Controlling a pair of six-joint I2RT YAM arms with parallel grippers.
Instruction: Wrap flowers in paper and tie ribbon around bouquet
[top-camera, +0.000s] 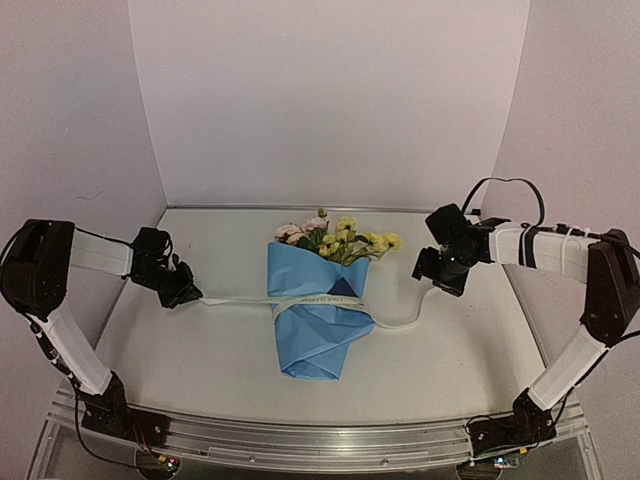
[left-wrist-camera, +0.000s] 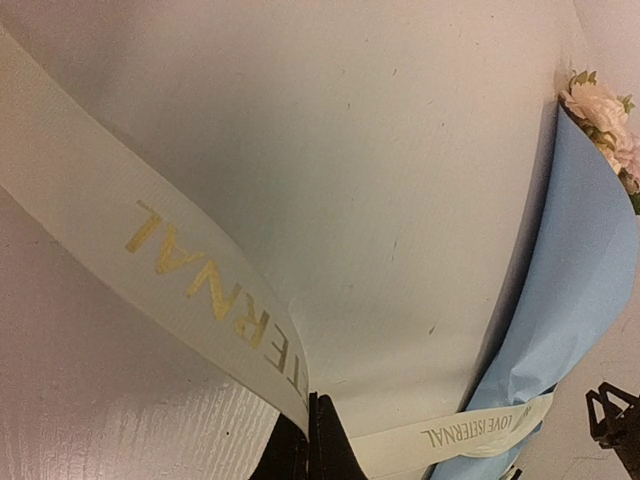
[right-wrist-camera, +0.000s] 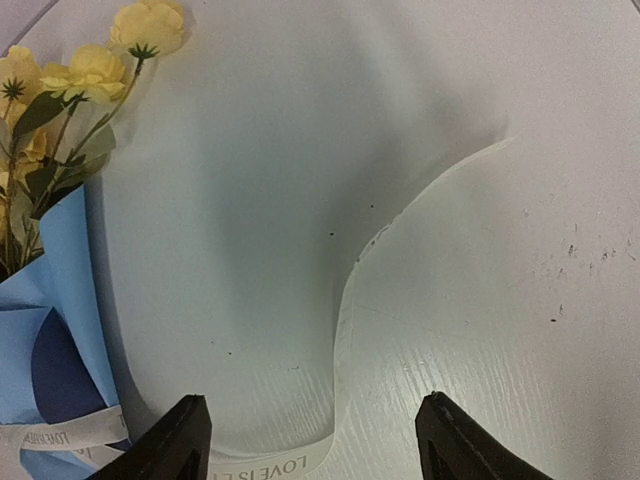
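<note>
The bouquet, wrapped in blue paper (top-camera: 310, 345) with pink and yellow flowers (top-camera: 345, 240) at its top, lies mid-table. A white ribbon (top-camera: 250, 300) with lettering crosses around the wrap's middle. On the left, my left gripper (top-camera: 195, 297) is shut on the ribbon; its left wrist view shows the ribbon (left-wrist-camera: 170, 240) pinched at the fingertips, its tail hanging beyond. To the right, my right gripper (top-camera: 437, 284) stands open. The right wrist view shows its fingers (right-wrist-camera: 180, 440) wide apart, with the ribbon's slack end (right-wrist-camera: 345, 330) curving loose beyond them over the table.
The white table (top-camera: 440, 370) is otherwise clear around the bouquet. A metal rail (top-camera: 320, 440) runs along the front edge, and pale walls (top-camera: 330, 100) enclose the back and sides.
</note>
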